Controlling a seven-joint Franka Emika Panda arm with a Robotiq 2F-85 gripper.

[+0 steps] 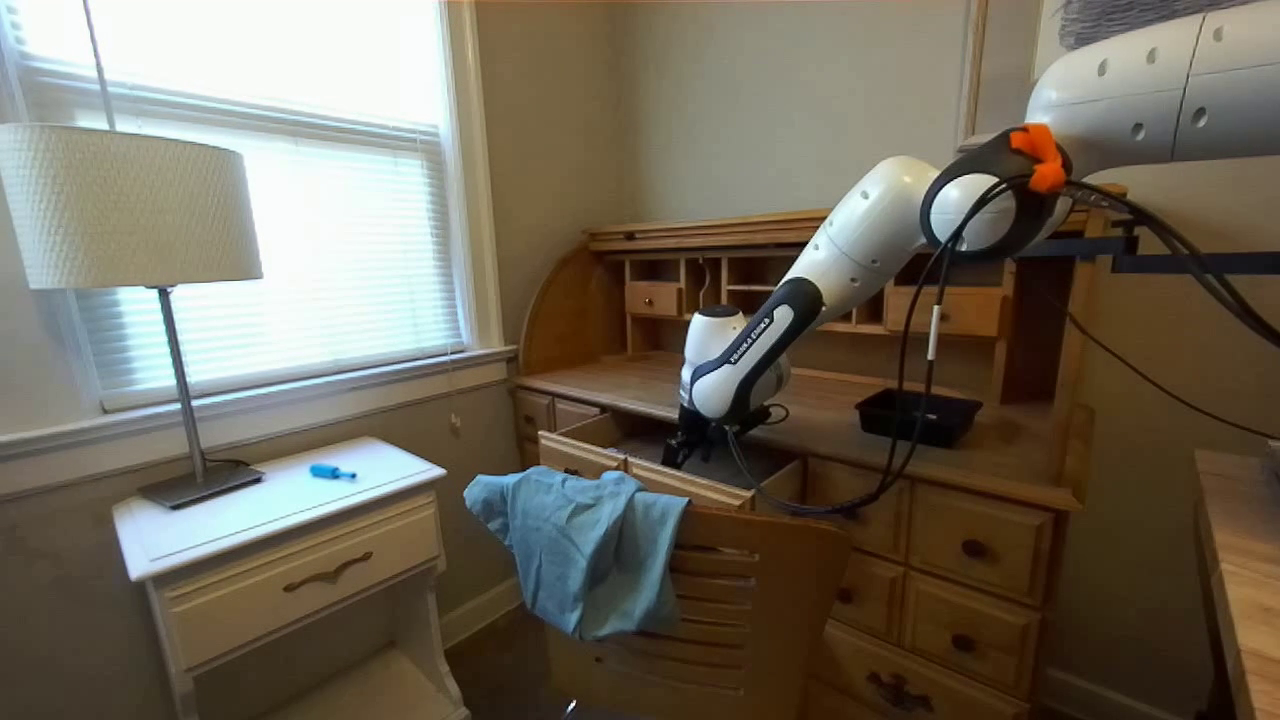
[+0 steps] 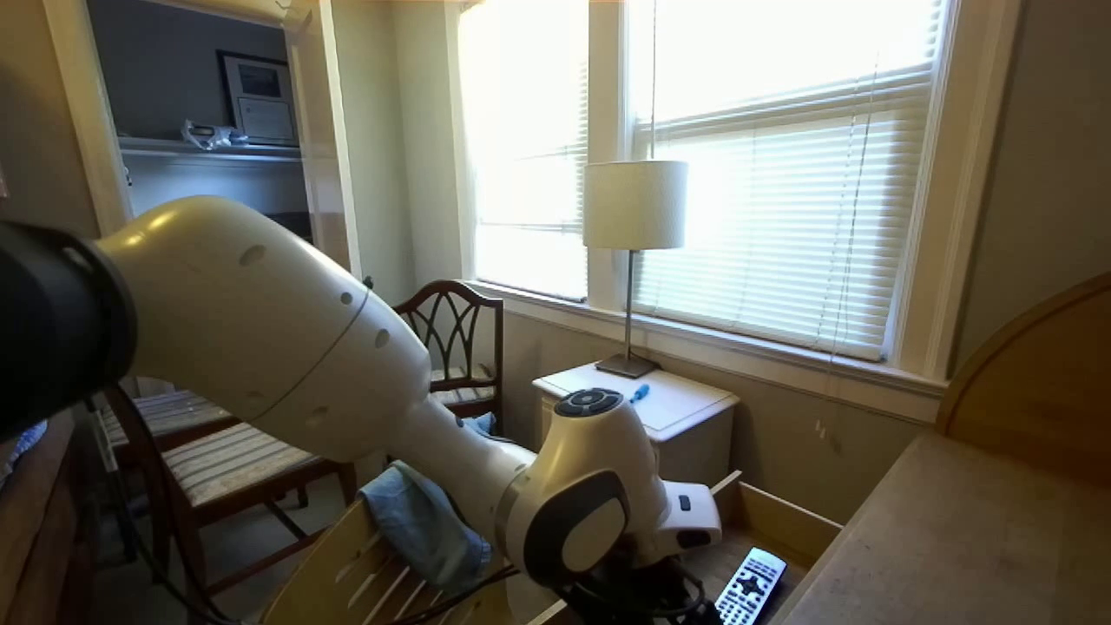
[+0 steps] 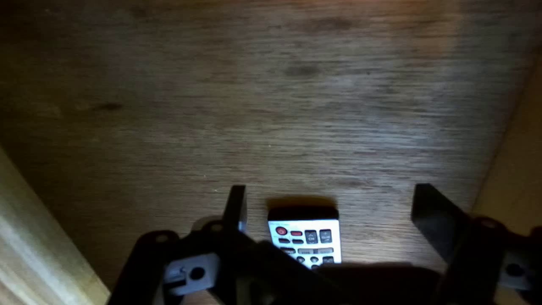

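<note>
A remote control point(image 2: 750, 588), silver-white with dark buttons, lies inside the pulled-out desk drawer point(image 1: 690, 482). In the wrist view the button end of the remote point(image 3: 306, 243) shows low in the picture, lying on the drawer's wooden floor; the rest of it is hidden behind the gripper. My gripper is open, its fingers wide apart, one left of the remote and the other well to the right. Nothing is clamped between them. From outside, the gripper point(image 1: 690, 456) points down into the drawer.
Wooden drawer walls point(image 3: 513, 167) stand on both sides. A chair point(image 1: 768, 600) with a blue cloth point(image 1: 582, 540) over it stands before the drawer. A black tray point(image 1: 918, 416) rests on the desk top. A blue object point(image 1: 332, 472) lies on the white nightstand point(image 1: 396, 462).
</note>
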